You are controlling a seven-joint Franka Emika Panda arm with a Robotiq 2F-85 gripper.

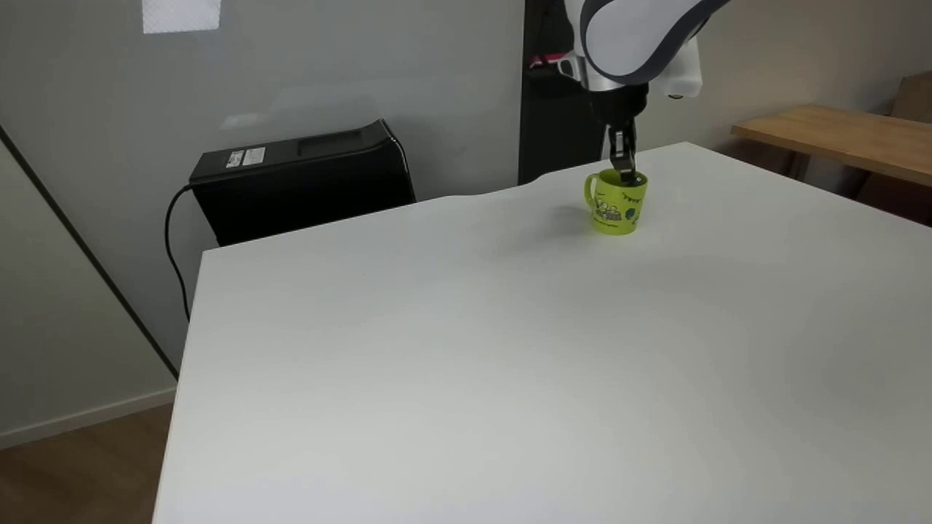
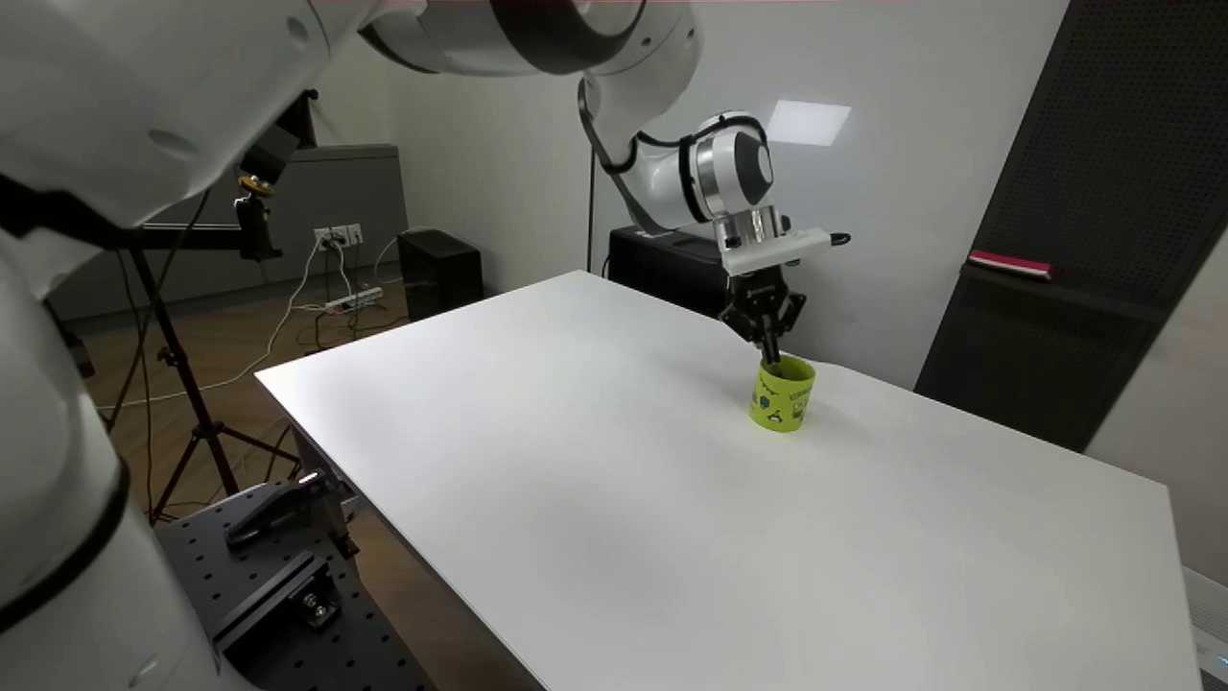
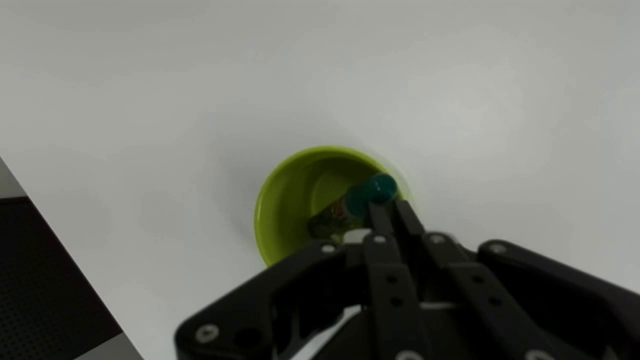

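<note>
A yellow-green mug (image 1: 615, 215) with printed drawings stands upright near the table's far edge, its handle (image 1: 590, 188) facing left in exterior view 1. Looking down in the wrist view, I see a small item with a teal cap (image 3: 379, 188) leaning inside the mug (image 3: 286, 204). My gripper is shut, its two fingertips side by side at the capped end; nothing shows between them. In exterior view 2 the gripper (image 2: 772, 362) points down at the mug's opening. The wrist view hides part of the mug behind the fingers, and whether they touch the cap cannot be told.
The white table (image 1: 489, 367) is otherwise bare, with wide free room in front of and to the left of the mug. A black box-shaped device (image 1: 301, 179) sits beyond the far edge. A dark panel (image 2: 1048, 207) rises behind the table.
</note>
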